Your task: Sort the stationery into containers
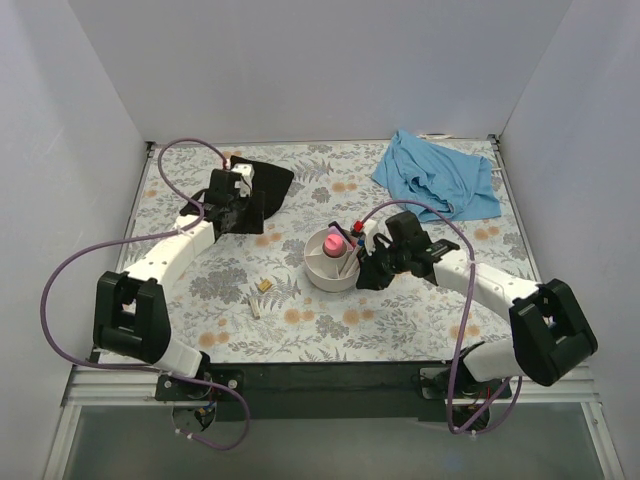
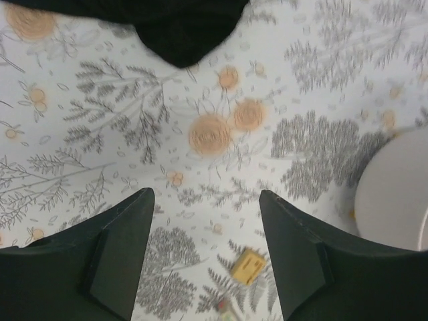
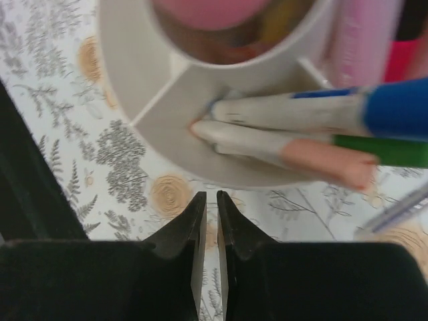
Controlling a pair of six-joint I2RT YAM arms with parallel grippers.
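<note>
A white divided bowl (image 1: 328,280) sits mid-table, holding a pink round item (image 1: 333,244) and several markers. In the right wrist view, a white marker with an orange end (image 3: 328,160) and one with a blue end (image 3: 398,110) lean in one compartment. My right gripper is at the bowl's right side, its fingers slightly apart with nothing between. A slim grey pen (image 3: 398,212) lies on the table to its right. Over by the black cloth, my left gripper is open and empty. A small yellow block (image 2: 248,266) and a whitish piece (image 1: 254,307) lie left of the bowl.
A black cloth (image 1: 275,180) lies at the back left, partly under the left arm. The blue cloth (image 1: 440,175) is spread at the back right. Bare patterned tabletop (image 1: 330,340) shows in front of the bowl.
</note>
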